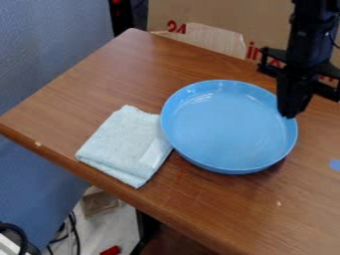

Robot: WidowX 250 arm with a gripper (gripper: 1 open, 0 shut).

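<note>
A light blue round plate (224,129) lies on the wooden table (146,70), right of centre. A folded pale cloth (125,145) rests to its left, near the table's front left edge. My black gripper (289,100) points down over the plate's upper right rim. Its fingers are dark and close together in this view; whether they are open or shut, or hold anything, I cannot tell.
Cardboard (232,16) stands behind the table's back edge. A small blue patch (333,164) is at the far right. The table's back left and front right are clear. Cables lie below the left edge.
</note>
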